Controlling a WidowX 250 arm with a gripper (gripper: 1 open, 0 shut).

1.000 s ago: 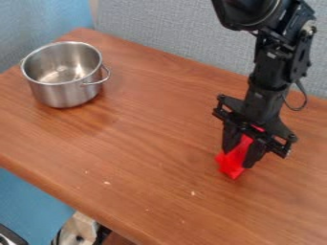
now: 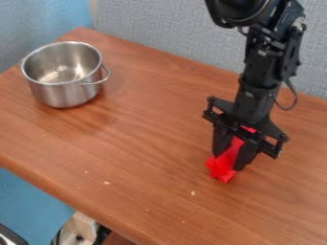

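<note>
My black gripper [image 2: 240, 144] points down at the right of the table, shut on a red object [image 2: 224, 165] that is partly hidden behind its fingers. The object is low, at or just above the wooden tabletop; I cannot tell whether it touches.
A steel pot [image 2: 64, 84] with side handles stands at the back left of the wooden table [image 2: 128, 163]. The middle of the table is clear. A grey padded wall [image 2: 153, 29] runs along the back, and the table's edge crosses the lower left.
The gripper and the red object in it have moved a little to the left in the view. The pot has not moved.
</note>
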